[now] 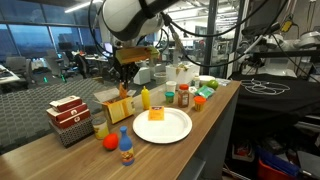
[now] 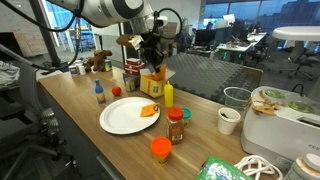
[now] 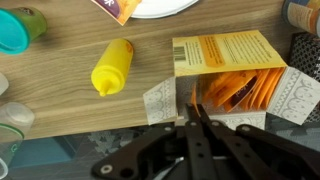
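An open yellow cardboard box (image 1: 118,108) of thin orange packets (image 3: 238,90) stands on the wooden counter, its flaps spread. Over its opening, my gripper points down with its fingers shut. Some orange shows right by the fingertips in the wrist view and under the gripper in both exterior views. Whether a packet is pinched or only sticks up from the box is unclear. On the white plate (image 1: 176,124) rests an orange and yellow packet (image 1: 156,113).
A yellow mustard bottle (image 3: 113,67) stands beside the box. Nearby are a teal cup (image 3: 13,35), a red-lidded jar (image 2: 175,124), an orange cup (image 2: 161,149), a blue bottle (image 1: 126,147) and a red tomato (image 1: 110,142). Stacked red boxes (image 1: 70,116) stand to the other side.
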